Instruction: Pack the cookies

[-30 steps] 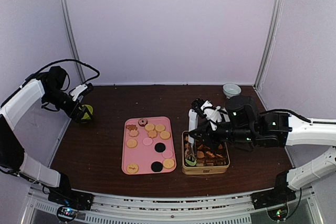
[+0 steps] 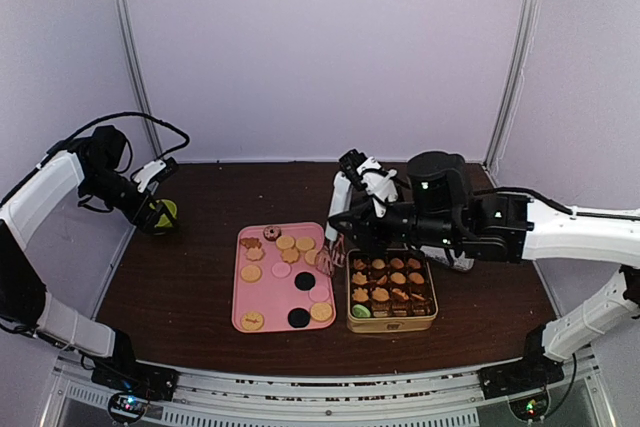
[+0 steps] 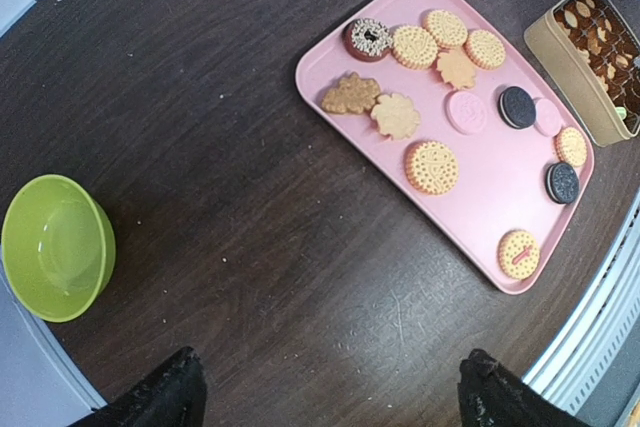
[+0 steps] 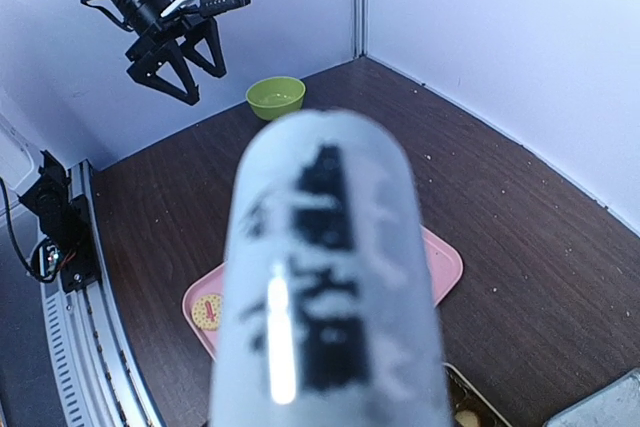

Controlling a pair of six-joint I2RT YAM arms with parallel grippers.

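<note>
A pink tray holds several cookies: round biscuits, dark sandwich cookies, pink rounds and a sprinkled ring. To its right stands a gold tin with a divided insert filled with small cookies and a green piece in the front-left compartment. My right gripper is shut on a white-handled tool, whose thin prongs hang over the tray's right edge. The tool's handle blocks the middle of the right wrist view. My left gripper is open and empty at the far left.
A green bowl stands near the left wall, below the left gripper. A grey lid lies behind the tin, partly hidden by the right arm. Bare table spreads left of the tray and behind it.
My right gripper has moved left and back with the tool, from over the tin to the tray's right edge. The arm now covers the white bowl at the back right. The left arm is still.
</note>
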